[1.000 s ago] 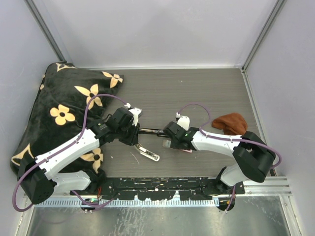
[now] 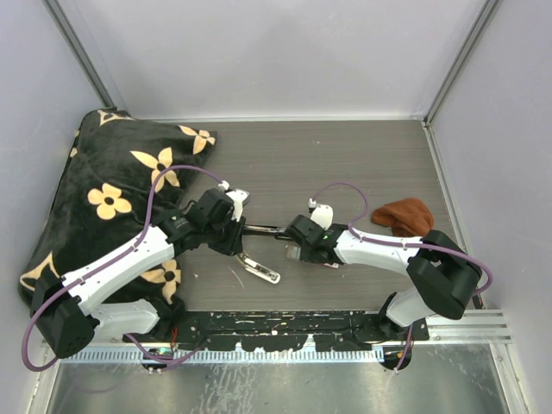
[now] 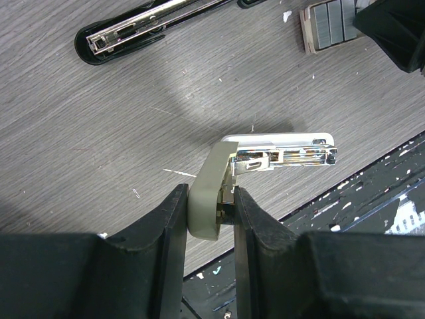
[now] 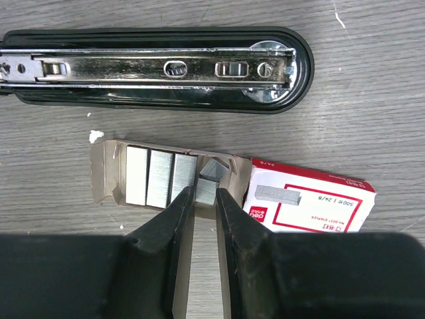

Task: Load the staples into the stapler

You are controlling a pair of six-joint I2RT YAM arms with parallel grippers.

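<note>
The white stapler (image 3: 282, 138) stands opened, its metal magazine (image 3: 309, 155) showing and its pale cover (image 3: 211, 179) swung up toward me. My left gripper is shut on that cover. An open cardboard staple box (image 4: 103, 171) holds several grey staple sticks (image 4: 159, 178) side by side; one loose piece (image 4: 214, 169) lies tilted at its right end. Over that end my right gripper has closed its fingertips on either side of a small staple stick, pointing down into the box.
A black stapler (image 4: 153, 106) lies opened flat just behind the box. The red and white box sleeve (image 4: 305, 199) adjoins it on the right, with a staple strip printed on top. A brown cloth (image 2: 404, 216) and a dark flowered cushion (image 2: 108, 164) sit at the sides; the back table is clear.
Over the last second my right gripper has shifted only slightly at the staple box. The left arm and the white stapler have stayed in place.
</note>
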